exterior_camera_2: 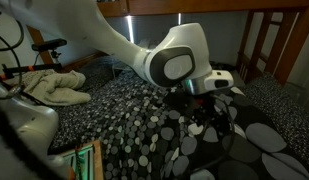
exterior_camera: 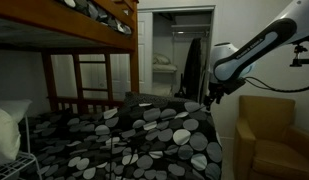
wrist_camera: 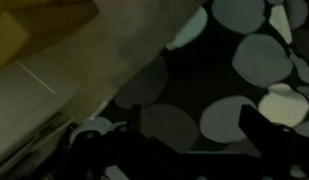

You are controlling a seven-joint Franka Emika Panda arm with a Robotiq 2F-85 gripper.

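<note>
Dark bedding with grey, white and black circles (exterior_camera: 164, 135) covers the lower bunk and a raised part at its near right end. My gripper (exterior_camera: 212, 100) hangs above the right edge of this raised bedding, its fingers pointing down. In the wrist view the gripper is open, with its dark fingers wide apart and patterned cloth (wrist_camera: 264, 60) visible below. Nothing shows between the fingers. From the other side, the bedding (exterior_camera_2: 144, 125) spreads beneath and beyond the arm.
A tan armchair (exterior_camera: 279, 135) stands right of the bed, under the arm. The wooden upper bunk (exterior_camera: 69, 40) overhangs the left side. A white pillow (exterior_camera: 6, 135) lies at the far left. Behind is an open closet (exterior_camera: 179, 55).
</note>
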